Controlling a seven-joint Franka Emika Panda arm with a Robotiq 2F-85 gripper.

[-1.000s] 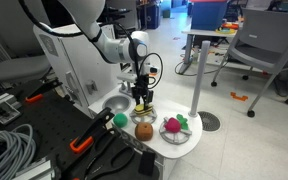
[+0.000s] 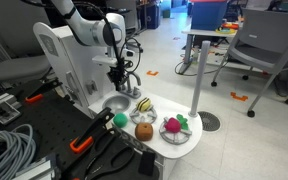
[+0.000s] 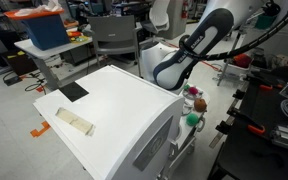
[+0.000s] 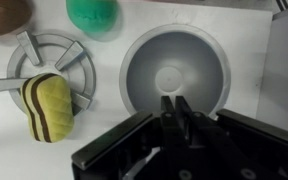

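Note:
My gripper hangs over the round grey basin (image 4: 142, 78) of the white toy kitchen top. Its dark fingertips stand close together with a narrow gap, and nothing shows between them. Beside the basin, a yellow toy with dark stripes (image 4: 49, 108) rests on a grey burner ring (image 4: 82, 72), apart from the fingers. A green round toy (image 4: 92, 12) lies at the top edge of the wrist view. From the side, the gripper (image 2: 118, 82) is above the basin (image 2: 116, 102), left of the striped toy (image 2: 144, 103).
An orange-brown ball (image 2: 144, 131) sits at the counter's near side. A red and green toy (image 2: 176, 122) occupies the other burner. Close to the gripper is a grey tap (image 2: 135, 86); a white post (image 2: 199, 75) rises at the right. The white cabinet panel (image 3: 109, 110) borders the counter.
The arm has moved left, from over the striped toy to over the basin. The striped toy is now on the burner, clear of the gripper.

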